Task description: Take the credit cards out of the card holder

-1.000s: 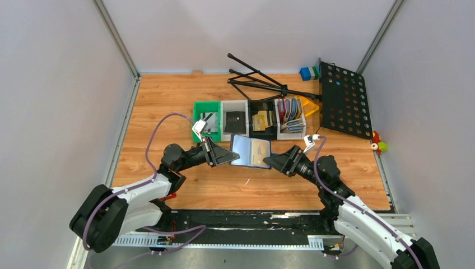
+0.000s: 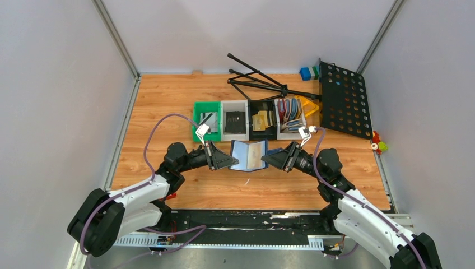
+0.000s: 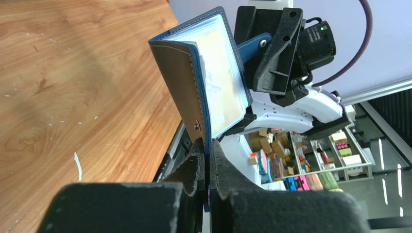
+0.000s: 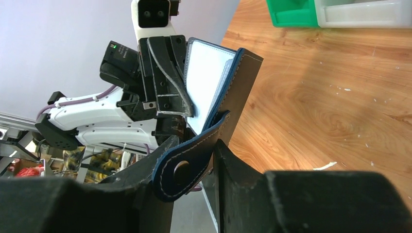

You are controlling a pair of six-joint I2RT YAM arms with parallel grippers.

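Note:
An opened card holder [image 2: 249, 155], brown outside with blue edges and clear sleeves inside, hangs between my two grippers. My left gripper is shut on its edge, as the left wrist view shows. My right gripper is at the opposite side, by the snap strap [image 4: 189, 160]; the strap hides much of the space between its fingers, so how far they are closed is unclear. The sleeves [image 4: 206, 77] show a pale card or paper; separate cards cannot be made out.
Behind stand a green bin [image 2: 199, 109], a white bin [image 2: 225, 134], a black bin [image 2: 260, 134] and a white bin with several slim items [image 2: 291, 115]. A black stand and perforated plate [image 2: 344, 101] lie at the back right. The front table is clear.
The right gripper and its wrist have shifted slightly up the view. The card holder has moved and turned slightly with its blue strap showing; the left gripper has moved down.

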